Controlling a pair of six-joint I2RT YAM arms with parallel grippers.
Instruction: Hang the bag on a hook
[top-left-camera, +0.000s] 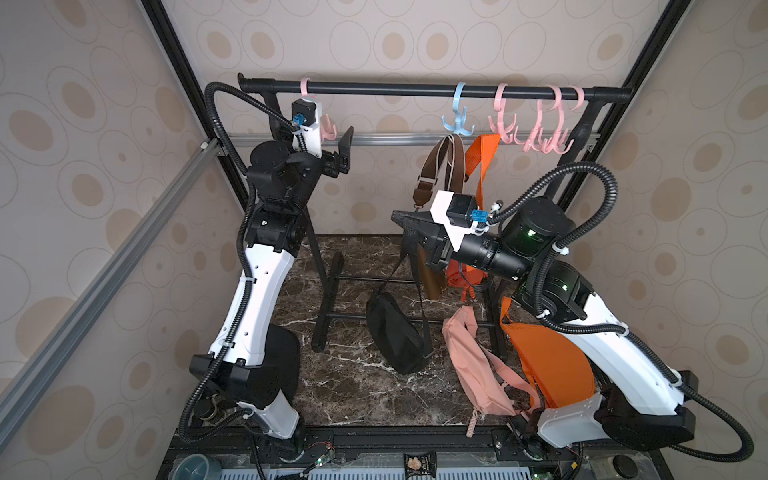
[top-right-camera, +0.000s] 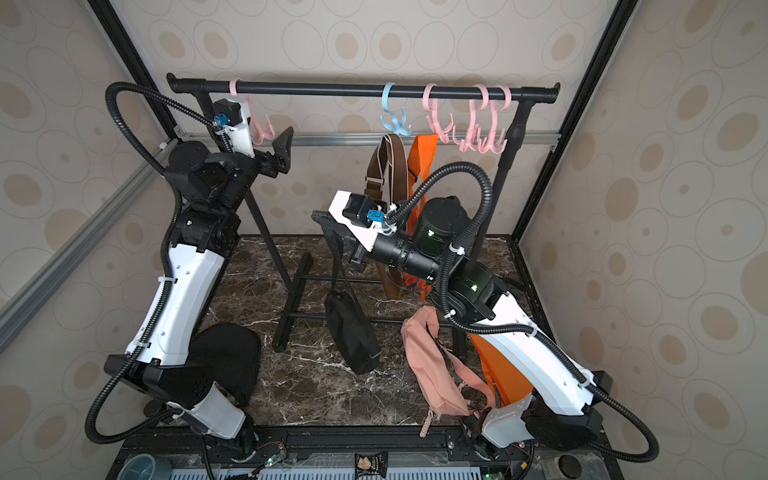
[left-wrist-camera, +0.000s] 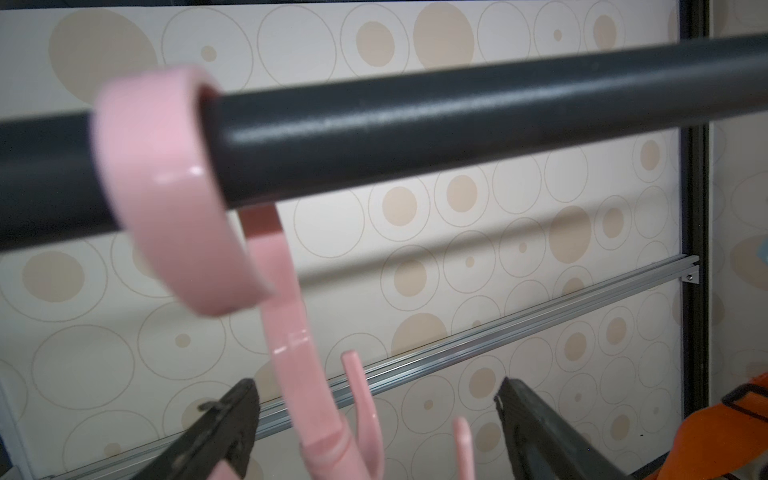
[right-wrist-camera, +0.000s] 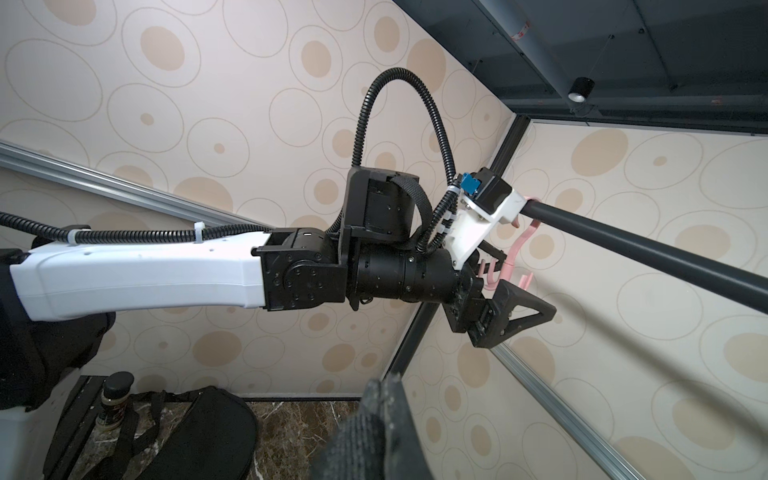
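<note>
The black bag (top-left-camera: 397, 332) hangs in the air by its strap (top-left-camera: 409, 238), which drops from my right gripper (top-left-camera: 400, 217). That gripper is shut on the strap; in the right wrist view its fingers (right-wrist-camera: 393, 424) press together, and the bag itself is out of sight there. At the rack's left end, a pink hook (left-wrist-camera: 294, 352) hangs over the black bar (left-wrist-camera: 496, 112). My left gripper is open beside it, its two fingers well apart, the hook's stem appearing between them. Contact with the hook cannot be made out.
A blue hook (top-left-camera: 457, 120) and several pink hooks (top-left-camera: 532, 132) hang further right along the bar. A brown bag strap (top-left-camera: 432, 172) and an orange strap (top-left-camera: 483, 156) hang below. Pink (top-left-camera: 472, 360) and orange (top-left-camera: 552, 360) bags lie at the right. The bar's middle-left is bare.
</note>
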